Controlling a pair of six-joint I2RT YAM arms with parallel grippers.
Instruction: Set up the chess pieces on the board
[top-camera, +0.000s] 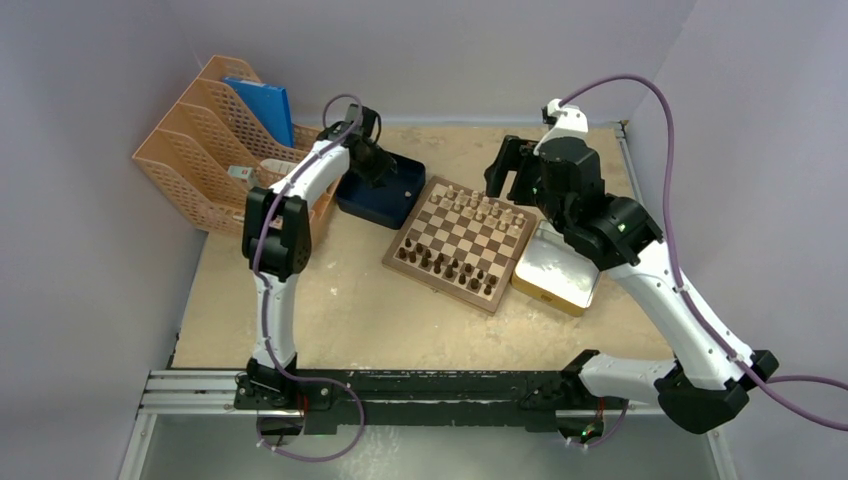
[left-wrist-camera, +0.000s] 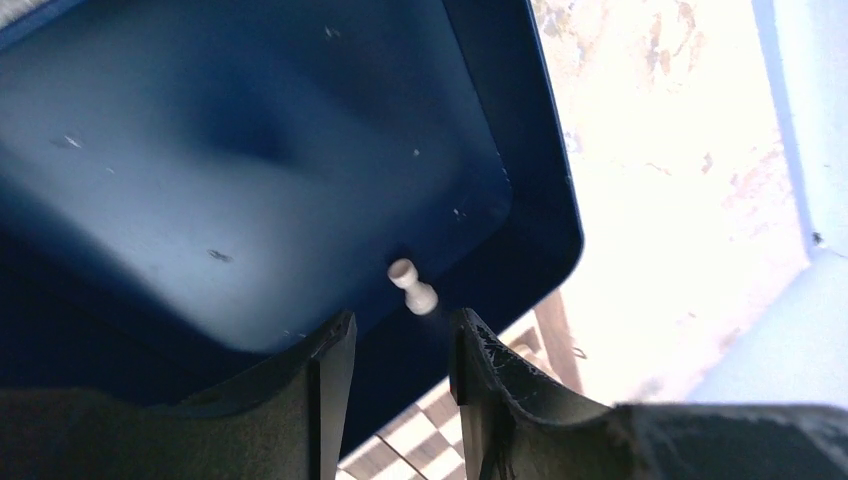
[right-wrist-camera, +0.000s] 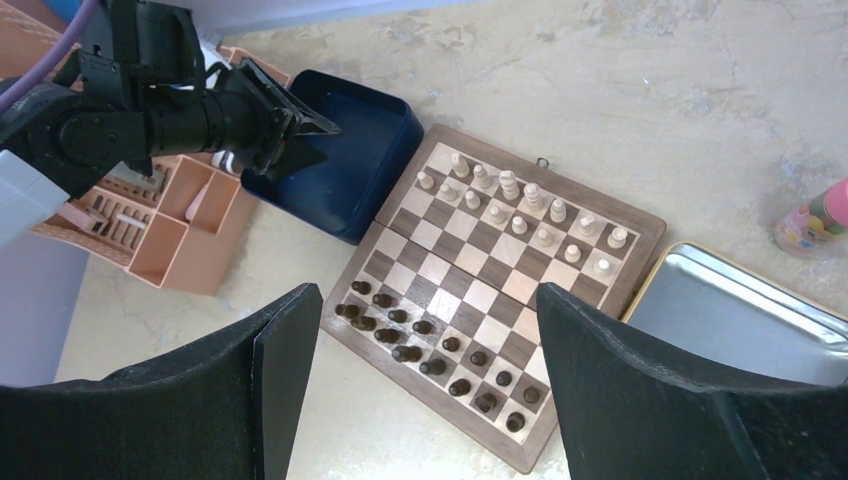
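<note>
A small pale chess piece (left-wrist-camera: 413, 287) lies in the dark blue box (left-wrist-camera: 250, 200). My left gripper is open above it, fingers apart, holding nothing. The wooden board (top-camera: 450, 295) carries pale pieces (right-wrist-camera: 532, 195) along the back rows and dark pieces (right-wrist-camera: 406, 353) along the front rows; one square among the pale pieces' rows may be empty, I cannot tell. My right gripper hangs high over the board's right side, fingers apart, nothing between them.
An orange slotted organizer (top-camera: 190, 150) stands left of the box. A metal tin (top-camera: 550, 270) sits right of the board, with a pink cup (right-wrist-camera: 810, 215) behind it. Table front is clear.
</note>
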